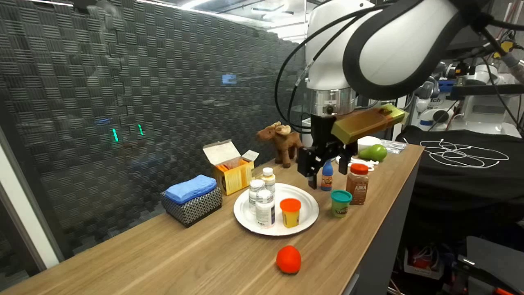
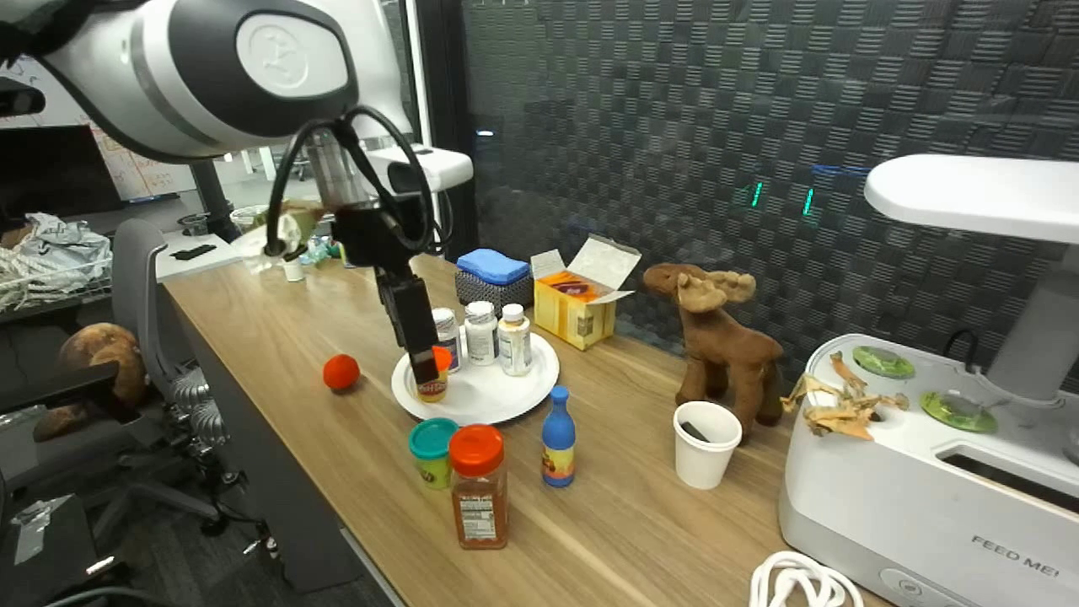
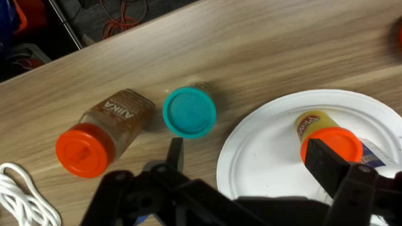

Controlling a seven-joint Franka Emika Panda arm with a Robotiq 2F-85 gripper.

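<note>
My gripper is open with nothing between its fingers, held above the table between the plate and the spice jar. The teal-lidded tub (image 3: 189,112) stands on the wood, just beyond the left finger in the wrist view. On the white plate (image 1: 245,223) sit a yellow tub with an orange lid (image 1: 290,212) and several white bottles (image 1: 265,209). In the wrist view the right finger partly covers the orange lid. A jar of brown spice with a red lid (image 2: 478,496) stands beside the teal-lidded tub, with a blue bottle (image 2: 558,440) close by.
A red ball (image 1: 288,259) lies in front of the plate. Behind are a black box with a blue cloth (image 1: 190,189), an open yellow box (image 2: 574,303), a plush moose (image 2: 723,344) and a paper cup (image 2: 705,445). Bare wood lies at the table's near left.
</note>
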